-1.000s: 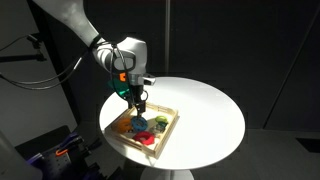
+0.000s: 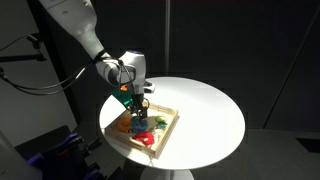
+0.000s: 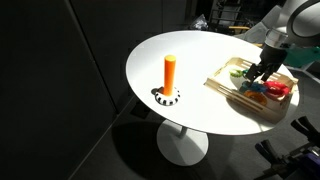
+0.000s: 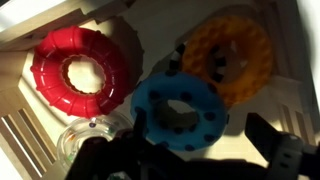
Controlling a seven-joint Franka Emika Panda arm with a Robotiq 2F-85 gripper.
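Note:
A blue ring (image 4: 182, 112) with dark spots lies in the wooden tray (image 2: 174, 127). In the wrist view, a red ring (image 4: 80, 72) is to its left and an orange ring (image 4: 228, 57) touches or overlaps its upper right side. My gripper stands open above the blue ring, one dark finger (image 4: 268, 138) to the right and the other at lower left. Nothing is held between the fingers. From the side, the gripper (image 3: 252, 80) is low over the tray; whether it touches the ring cannot be told.
A clear round object (image 4: 85, 137) lies close to the left finger. Green items (image 2: 160, 121) sit at the tray's far side. On the white table (image 2: 210, 112), an orange cylinder (image 3: 169, 73) stands on a black-and-white striped base; much of the tabletop is clear.
The arm and gripper have come down toward the blue ring in the tray over the last second. The rings appear to lie where they were.

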